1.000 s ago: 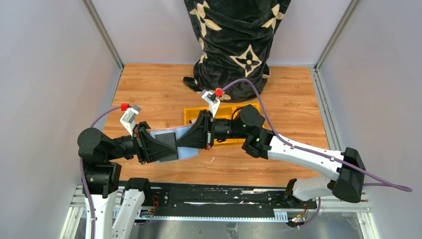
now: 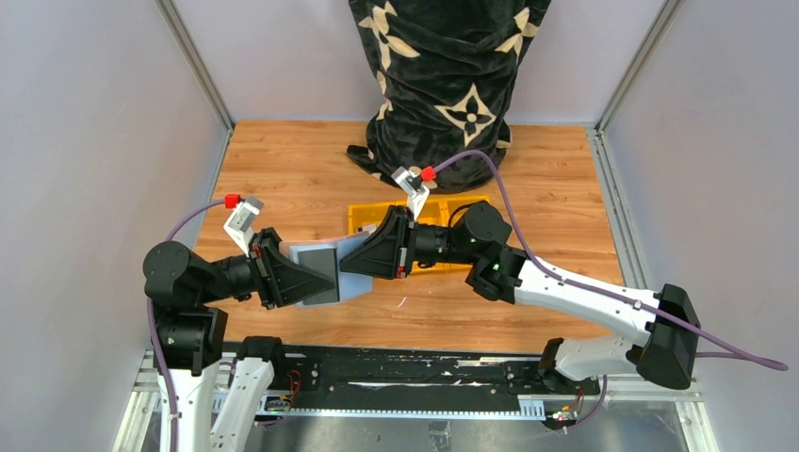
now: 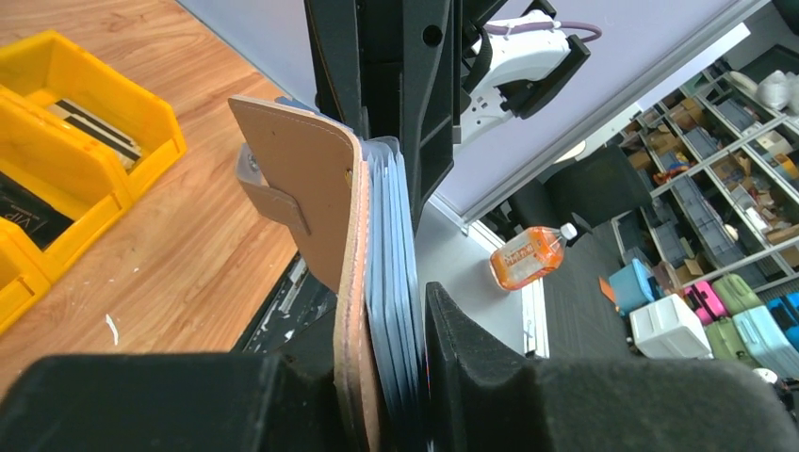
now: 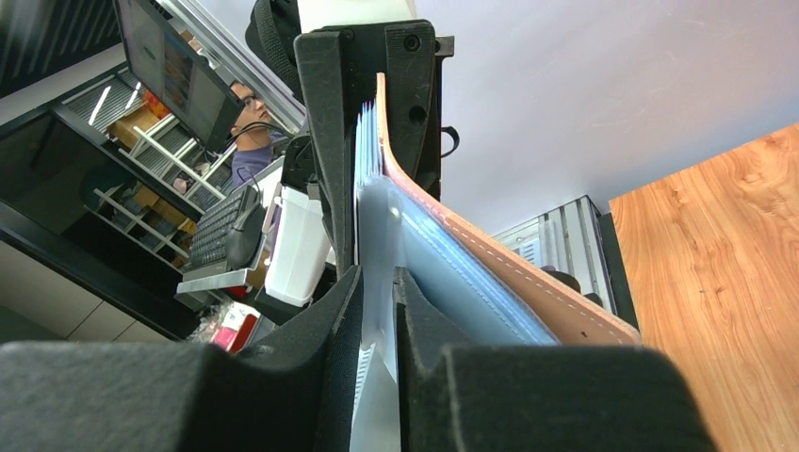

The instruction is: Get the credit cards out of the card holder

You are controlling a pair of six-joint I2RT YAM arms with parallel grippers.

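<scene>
The card holder, a tan cover with clear bluish sleeves [image 2: 356, 287], hangs above the table between my two grippers. A dark grey card [image 2: 317, 266] shows through one sleeve. In the left wrist view, my left gripper is shut on the card holder [image 3: 349, 235], cover and sleeves pressed together. From the other side comes my right gripper, its fingers partly open around a clear sleeve [image 4: 381, 235]; the cover stays outside them, to the right. Whether the card's edge lies between those fingers is unclear.
A yellow divided bin [image 3: 85, 141] sits on the table behind the grippers, with dark cards in its compartments. Farther back lies a dark patterned cloth [image 2: 443, 94]. The wooden table [image 2: 292, 174] is bare to either side.
My right gripper has shifted slightly to the right since a second ago, and its tip now sits a little farther from the dark card. The left gripper has barely moved.
</scene>
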